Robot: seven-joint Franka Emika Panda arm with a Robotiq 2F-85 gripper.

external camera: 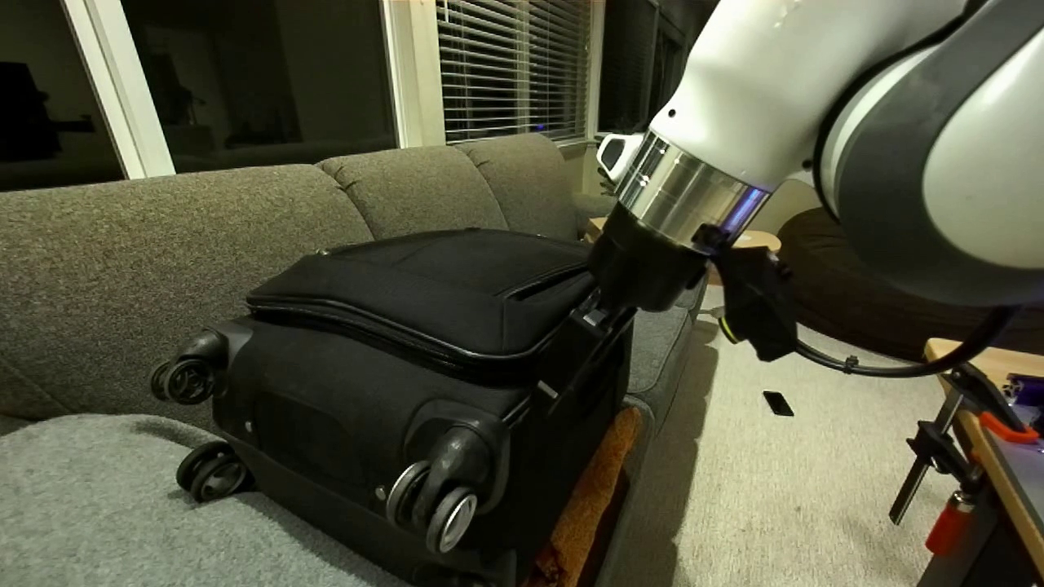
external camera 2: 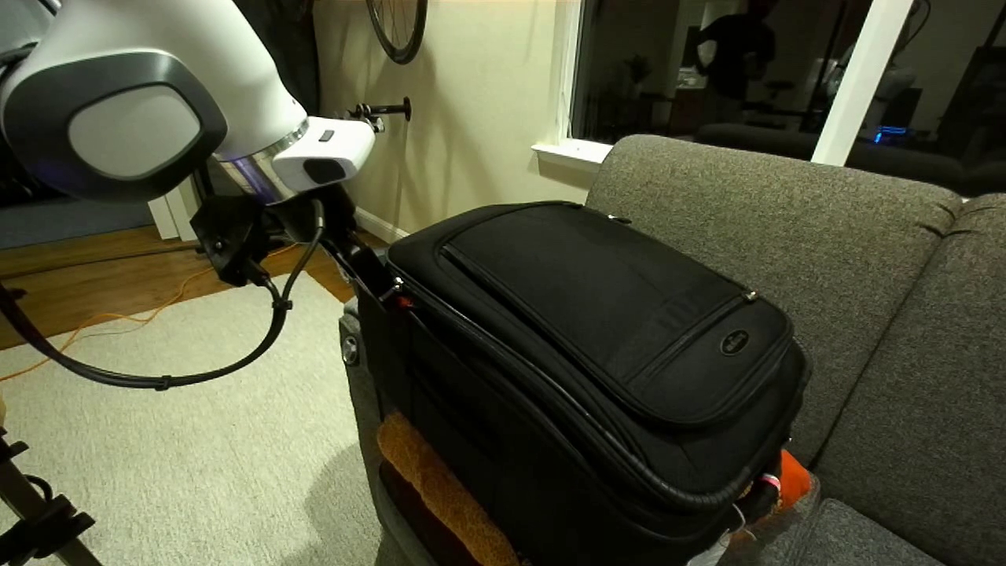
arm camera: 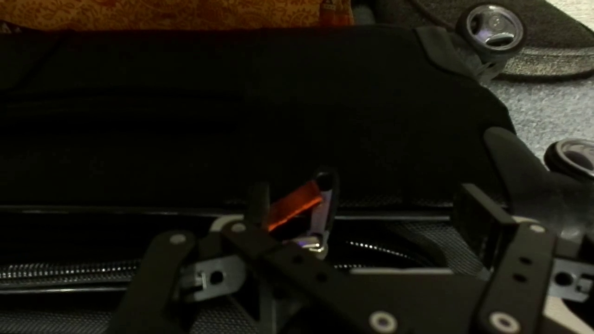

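Note:
A black suitcase (external camera: 421, 293) lies flat on the couch, its wheels facing exterior view 1. In the wrist view a zipper pull (arm camera: 324, 208) with a red ribbon (arm camera: 295, 206) stands out from the zipper seam (arm camera: 72, 271). My gripper is open around that pull, which sits nearer the left finger; the ribbon reaches that finger's edge, and whether they touch I cannot tell. Exterior view 2 shows the gripper (external camera 2: 391, 291) at the suitcase's upper side edge, a bit of red by its tips. Dark fingers against dark fabric make contact with the case hard to judge.
An orange patterned cloth (external camera 2: 434, 481) shows beneath the suitcase along the couch's front. The grey couch back (external camera: 176, 235) rises behind it. A table with clamps (external camera: 979, 440) stands at the right, and a phone (external camera: 778, 403) lies on the open carpet.

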